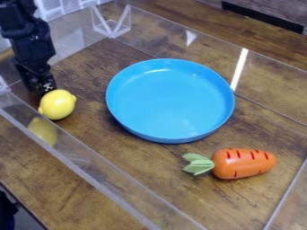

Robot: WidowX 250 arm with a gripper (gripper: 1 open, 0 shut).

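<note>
The black gripper [39, 83] reaches in from the top left, low at the left wall of the clear tray, with its fingertips just behind and left of a yellow lemon [57, 104]. Its fingers look open, though the dark fingers are hard to make out; the lemon sits in front of them on the wooden surface. A round blue plate [171, 99] lies in the middle. An orange toy carrot [243, 163] with pale green leaves lies at the lower right.
Clear tray walls [96, 166] run along the left and round the work area. Bare wood is free below the plate and to its right.
</note>
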